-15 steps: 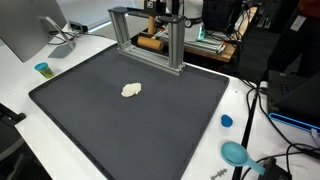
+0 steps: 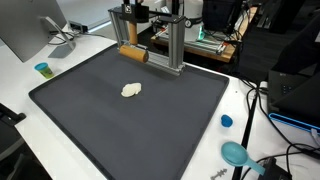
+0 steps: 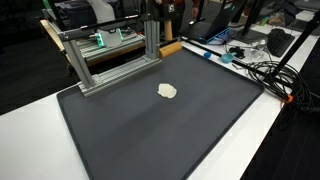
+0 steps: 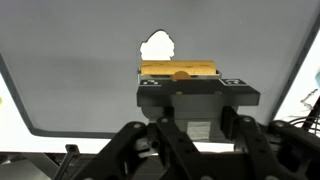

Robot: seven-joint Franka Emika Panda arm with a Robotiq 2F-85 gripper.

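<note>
My gripper (image 2: 132, 14) is shut on the upright handle of a wooden mallet-like tool (image 2: 132, 53). Its cylindrical head hangs crosswise below, over the far part of the dark mat. In exterior view 2 the wooden tool (image 3: 172, 47) appears near the mat's back edge, to the right of the metal frame. Seen from the wrist, the wooden head (image 4: 178, 68) lies across the view just beyond the dark fingers (image 4: 152, 86). A flat cream-coloured piece (image 2: 131, 90) with an uneven outline rests on the mat, apart from the tool.
The dark mat (image 2: 120, 130) is otherwise bare. A metal frame (image 3: 112, 72) stands at its back edge. A green-and-blue cup (image 2: 43, 70), a blue lid-like object (image 2: 227, 121) and a teal ladle-like object (image 2: 236, 154) lie off the mat. Cables (image 3: 270, 72) run beyond it.
In exterior view 1 the gripper and wooden tool have shifted left, lower and nearer the cream piece. The cream piece has stayed put.
</note>
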